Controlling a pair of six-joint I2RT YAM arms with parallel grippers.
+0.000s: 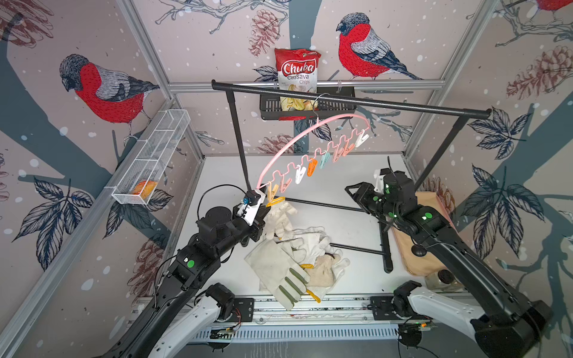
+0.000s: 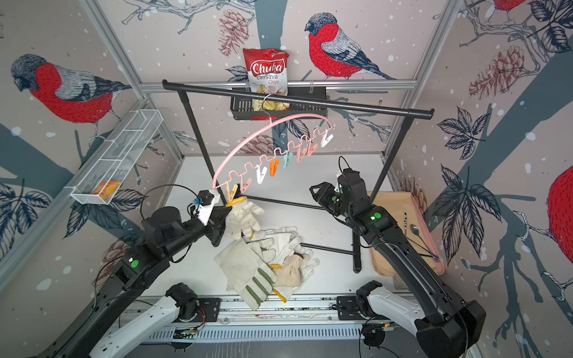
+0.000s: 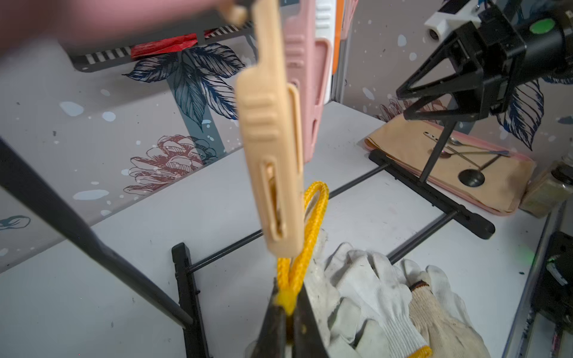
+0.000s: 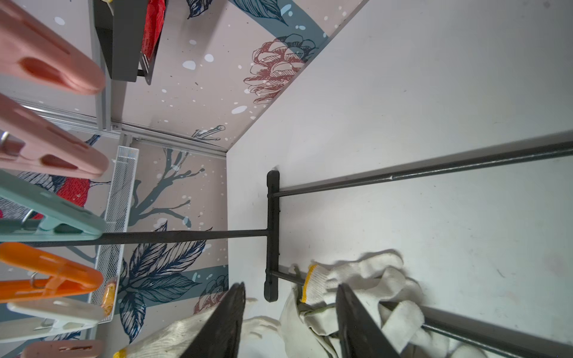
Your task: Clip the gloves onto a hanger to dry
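Observation:
A pink hanger (image 1: pixel 286 143) with coloured clips hangs from the black rail. My left gripper is shut on the yellow cord loop (image 3: pixel 317 200) of a glove, held just under the beige clip (image 3: pixel 274 208); whether they touch is unclear. That glove (image 2: pixel 241 217) hangs below. More gloves (image 1: pixel 274 268) lie heaped on the table. My right gripper is part open, empty, right of the clips.
A black rack (image 1: pixel 358 100) spans the table. A tray with utensils (image 2: pixel 391 250) is at the right, a wire basket (image 1: pixel 152 155) on the left wall. The back table is clear.

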